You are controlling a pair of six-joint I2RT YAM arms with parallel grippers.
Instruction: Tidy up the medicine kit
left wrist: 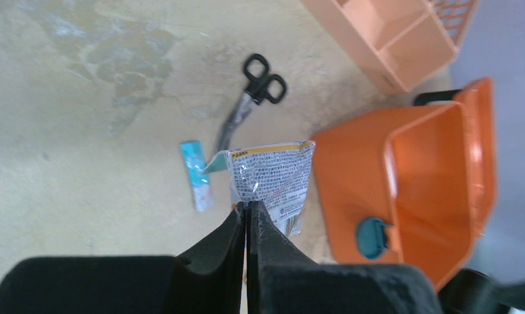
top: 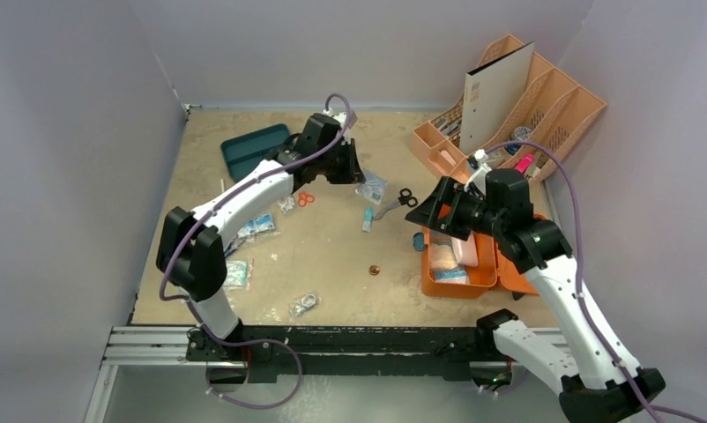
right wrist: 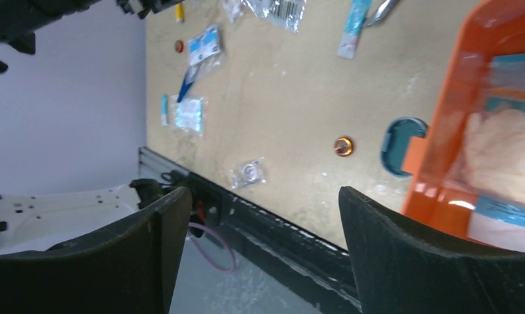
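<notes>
A clear plastic packet with a printed label (left wrist: pixel 273 180) hangs from the tips of my left gripper, which is shut on its edge. From above, the packet (top: pixel 372 187) shows just right of that gripper (top: pixel 359 181). My right gripper (top: pixel 435 222) is over the orange medicine box (top: pixel 438 288), its fingers (right wrist: pixel 371 226) partly open and nothing between them. Inside the open box lie a beige packet (top: pixel 442 257), a pink item (top: pixel 464 251) and a blue-and-white packet (top: pixel 450 275). Scissors (left wrist: pixel 248 98) and a turquoise tube (left wrist: pixel 196 171) rest on the table.
At the back right stands a peach organizer (top: pixel 557 110) with a white board. A dark green tray (top: pixel 249 152) sits at the back left. Several small packets, including one at the front (top: pixel 304 304), lie about, plus a brown round piece (top: pixel 374 270). Mid-table is mostly bare.
</notes>
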